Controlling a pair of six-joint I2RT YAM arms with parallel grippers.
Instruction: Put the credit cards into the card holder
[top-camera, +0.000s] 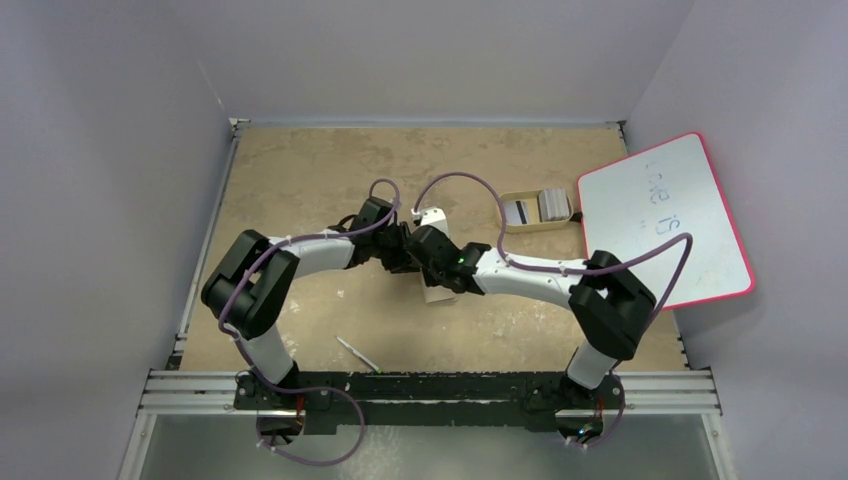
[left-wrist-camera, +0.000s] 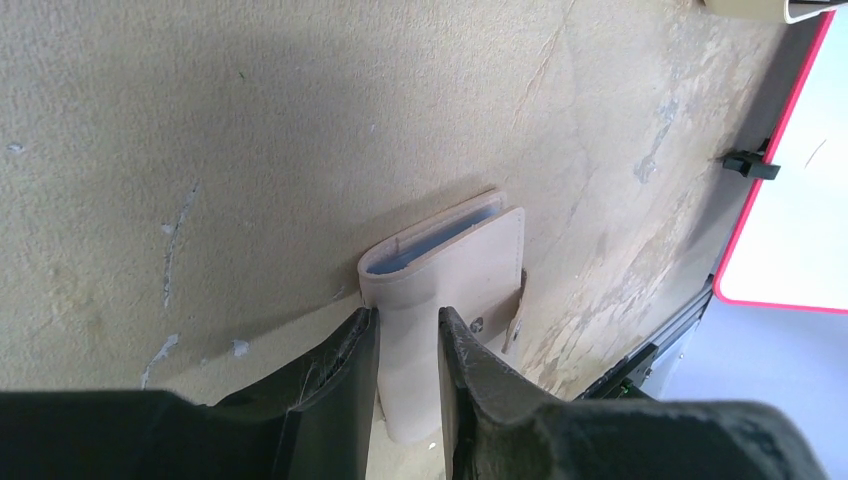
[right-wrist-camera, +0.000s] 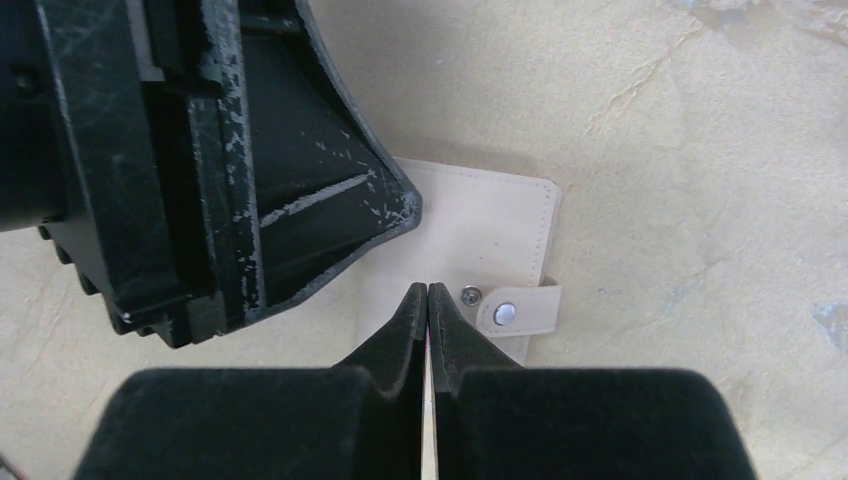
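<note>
The pale leather card holder (left-wrist-camera: 460, 300) (right-wrist-camera: 470, 220) lies on the table under both wrists, its slot showing a bluish inner sleeve and a snap strap on its side. In the left wrist view my left gripper is part open just over the holder's near end, its fingers apart with nothing seen held. My right gripper is shut above the holder, nothing showing between its fingers. A box (top-camera: 533, 225) at the back right holds a stack of grey cards (top-camera: 553, 204).
A whiteboard (top-camera: 660, 240) lies on the right side. A pen (top-camera: 356, 352) lies near the front edge. The back and left of the table are otherwise clear.
</note>
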